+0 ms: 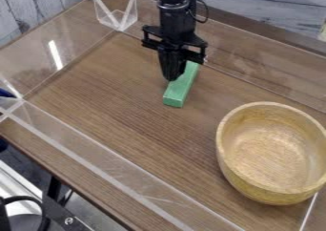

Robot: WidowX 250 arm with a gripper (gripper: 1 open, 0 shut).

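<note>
The black robot gripper (pixel 171 71) hangs from the arm at the top centre, shut, with its tip just left of the upper end of a green oblong object (pixel 177 92) lying on the wooden table (pixel 90 120). Nothing shows between the fingers. Whether the tip touches the green object cannot be told.
A large pale wooden bowl (pixel 261 187) takes up the lower right. A clear angular object (pixel 117 10) is at the back left. Cables lie at the lower left edge. The middle and left of the table are otherwise free.
</note>
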